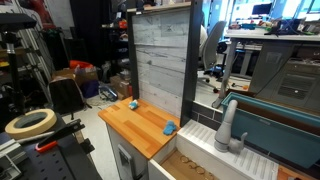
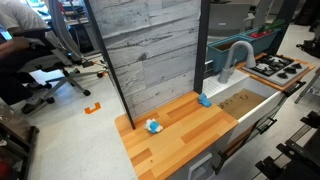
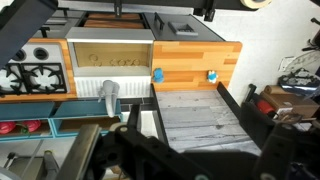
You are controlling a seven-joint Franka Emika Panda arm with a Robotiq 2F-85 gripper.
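Note:
On the wooden counter (image 1: pixel 140 122) lie a small blue object (image 1: pixel 169 128) near the sink and a small white-and-blue object (image 1: pixel 133 104) farther left. Exterior view 2 also shows the blue object (image 2: pixel 204 100) beside the sink and the white-and-blue object (image 2: pixel 153 126) near the counter's other end. In the wrist view, the blue object (image 3: pixel 158 75) and white-and-blue object (image 3: pixel 212 76) are both in sight, well away from the dark gripper parts along the bottom. How its fingers stand is unclear, and nothing held can be made out.
A grey faucet (image 1: pixel 229 125) rises behind the white-rimmed sink, with a stove (image 2: pixel 280 68) beyond it. A whitish plank panel (image 1: pixel 160 55) backs the counter. Bare wood lies between the two small objects.

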